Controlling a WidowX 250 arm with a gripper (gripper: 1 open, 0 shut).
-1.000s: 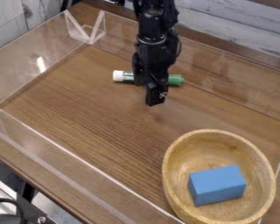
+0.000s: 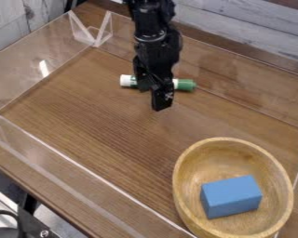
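My black gripper (image 2: pixel 156 95) hangs from the top of the camera view, low over a small green and white cylinder (image 2: pixel 182 85) lying toward the back of the wooden table. The arm hides the middle of the cylinder; its white end shows to the left and its green end to the right. The gripper looks open, though its dark fingers are hard to tell apart.
A wooden bowl (image 2: pixel 190 216) with a blue block (image 2: pixel 231 194) in it stands at the front right. The table (image 2: pixel 96 139) is bare in the middle and left, with clear side walls at the left.
The arm has shifted slightly left and its gripper has turned a little. The cylinder, bowl and block look unmoved.
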